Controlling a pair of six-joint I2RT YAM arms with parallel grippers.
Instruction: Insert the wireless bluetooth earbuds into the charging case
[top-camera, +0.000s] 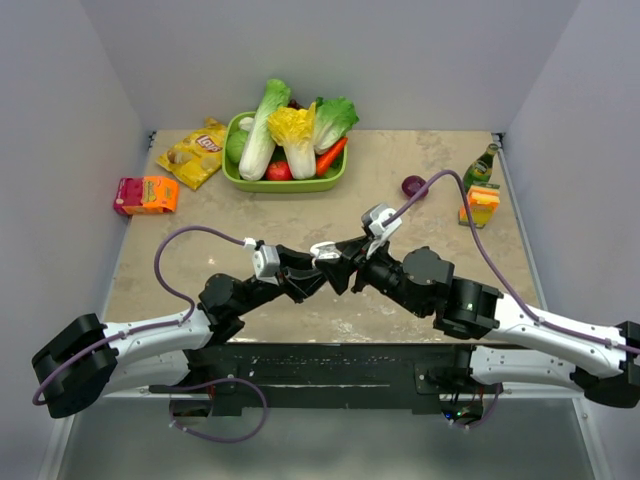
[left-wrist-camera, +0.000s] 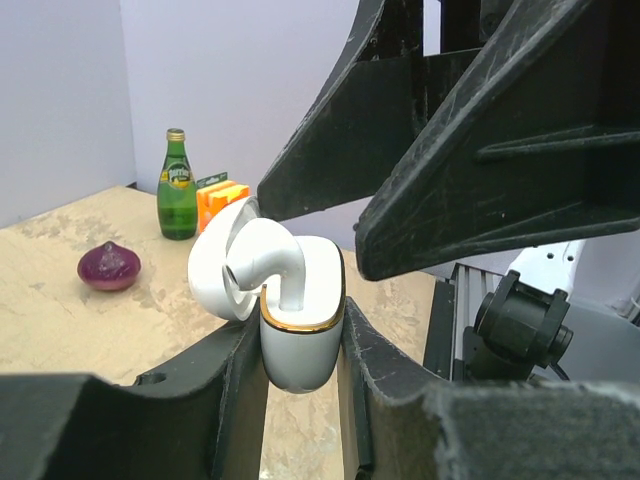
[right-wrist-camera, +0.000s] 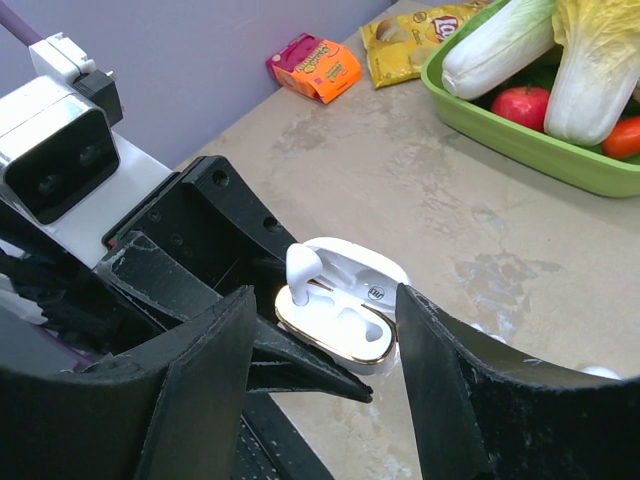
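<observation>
My left gripper is shut on the white charging case (left-wrist-camera: 302, 366), which has a gold rim and a raised lid (left-wrist-camera: 212, 262). A white earbud (left-wrist-camera: 266, 252) sits tipped in the case, its head standing above the rim. From the right wrist view, the earbud (right-wrist-camera: 301, 268) is at the left end of the case, with an empty hollow (right-wrist-camera: 371, 340) at the other end. Just above it my right gripper is open, its fingers apart and nothing held between them. How deep the stem reaches is hidden.
Small white things (right-wrist-camera: 600, 371) lie on the table, partly covered by my right finger. A green basket of vegetables (top-camera: 290, 186) stands at the back, a red onion (top-camera: 413, 186) to its right. Bare tabletop (top-camera: 190, 255) lies between the left arm and the snack packs.
</observation>
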